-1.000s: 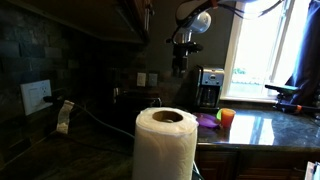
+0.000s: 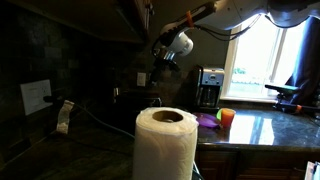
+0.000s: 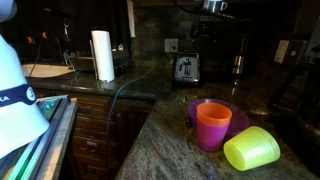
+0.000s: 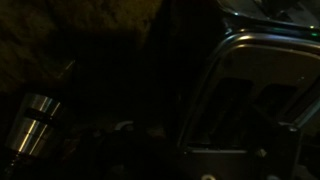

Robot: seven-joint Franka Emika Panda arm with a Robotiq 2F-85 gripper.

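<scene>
My gripper [image 2: 160, 66] hangs in the air near the back wall, left of the coffee maker [image 2: 208, 88]. From the other side, it shows as a dark shape [image 3: 203, 31] above and behind the toaster [image 3: 188, 68]. The wrist view looks down on the toaster's slotted metal top [image 4: 245, 90], at the right of that dim picture. A shiny steel cylinder [image 4: 35, 125] lies in the same view at lower left. The fingers stand open; nothing can be made out between them, though the fingers are nearly lost in the dark.
A paper towel roll [image 2: 166, 145] stands in the foreground. On the counter [image 3: 160, 145] sit a purple bowl [image 3: 238, 121], an orange and pink cup [image 3: 212, 127] and a tipped yellow-green cup [image 3: 252, 149]. A cable [image 3: 122, 88] crosses near the toaster. Bare counter lies left of the bowl.
Over the last second my gripper has moved left along the back wall in exterior view 1, away from the window. The counter objects have not moved.
</scene>
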